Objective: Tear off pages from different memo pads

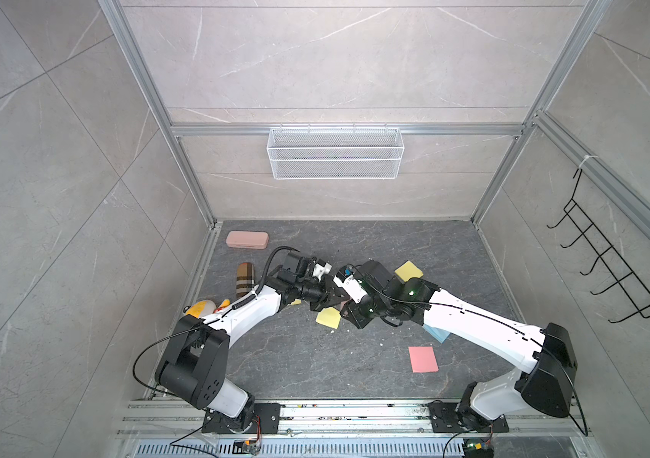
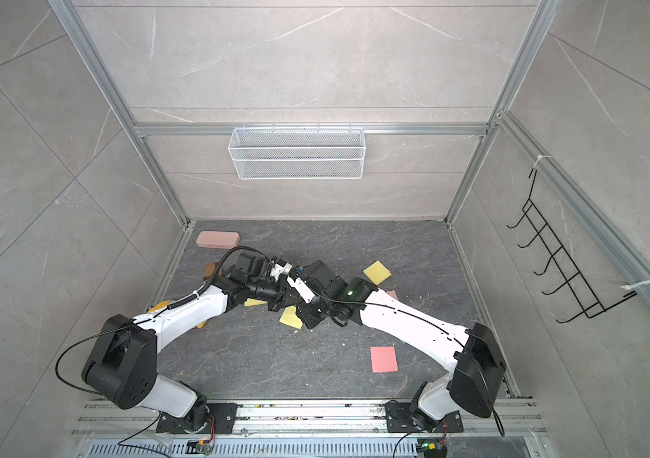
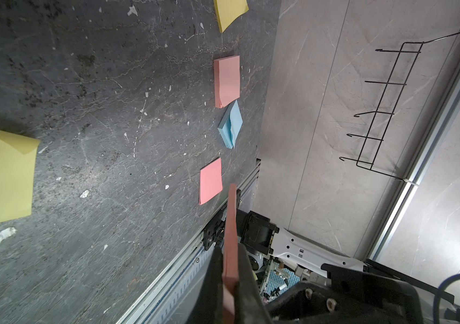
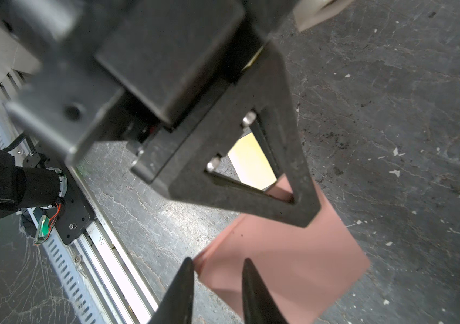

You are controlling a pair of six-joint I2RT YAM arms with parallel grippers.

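My left gripper is shut on a pink memo pad (image 3: 230, 216), seen edge-on in the left wrist view. The right wrist view shows this pink pad's broad face, with the left gripper's black finger (image 4: 300, 189) across its upper edge. My right gripper stands partly open at the pad's lower left edge; whether its fingers touch the paper I cannot tell. A yellow pad (image 1: 328, 317) with a lifted corner lies below both grippers. On the table's right are a pink pad (image 3: 227, 81), a blue pad (image 3: 231, 124), a pink square (image 1: 422, 358) and a yellow one (image 1: 408, 270).
Both arms meet over the middle of the table, their grippers very close. At the left are a pink case (image 1: 247, 239), a brown striped item (image 1: 245, 279) and an orange-and-white object (image 1: 201, 308). The front middle of the table is bare apart from small scraps.
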